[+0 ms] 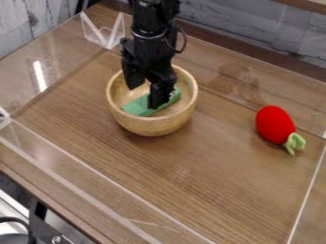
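The black gripper [145, 78] reaches down into a round light wooden bowl [128, 122], its fingers apart over a green oblong object [143, 107] lying in the bowl. Whether the fingertips touch the green object is unclear.
A red object with a green top [276, 126] lies at the right of the wooden table [178, 191]. The front of the table is clear. A clear plastic-like item sits at the back left.
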